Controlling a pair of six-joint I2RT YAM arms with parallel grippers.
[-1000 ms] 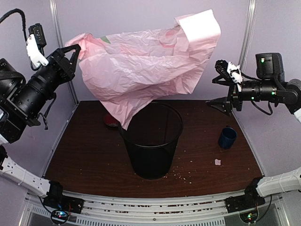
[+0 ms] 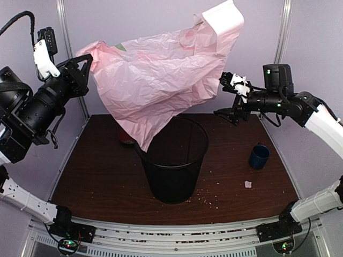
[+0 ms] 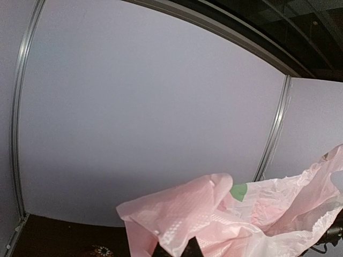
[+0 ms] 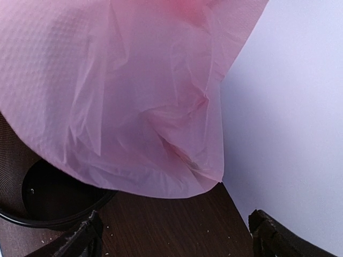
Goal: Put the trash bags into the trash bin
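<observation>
A large pink trash bag (image 2: 155,72) spreads in the air above and behind the black mesh bin (image 2: 172,179), its lower tip at the bin's left rim. My left gripper (image 2: 88,59) is shut on the bag's upper left corner; in the left wrist view the pink plastic (image 3: 182,214) bunches over the fingertips. To the right of the bag my right gripper (image 2: 221,96) stands open, pointing left. In the right wrist view its two fingers (image 4: 273,235) are wide apart, with the bag (image 4: 144,123) hanging beyond them and nothing gripped.
On the dark table, a blue mug (image 2: 259,156) stands at the right, with a pink scrap (image 2: 248,184) near it. A red object (image 2: 125,137) lies behind the bin's left side. Crumbs (image 2: 203,201) are scattered in front of the bin.
My right gripper has moved left toward the bag, still open. The left gripper, holding the corner, shifted slightly right, and the bag's loose right end swung left.
</observation>
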